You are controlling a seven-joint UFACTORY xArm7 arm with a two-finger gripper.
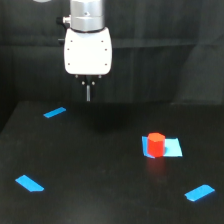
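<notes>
High at the back left, the white hand of the arm hangs above the dark table, its gripper [88, 93] pointing down. The fingers show as one narrow dark bar at the middle of the hand, so they look shut, and nothing shows between them. To the right and well apart from it, a red block [156, 145] rests at the left part of a light blue patch [173, 147].
Blue tape strips lie at the back left [55, 112], front left [29, 184] and front right [200, 192]. The dark table [100, 165] is clear between them. A dark curtain [160, 60] hangs behind.
</notes>
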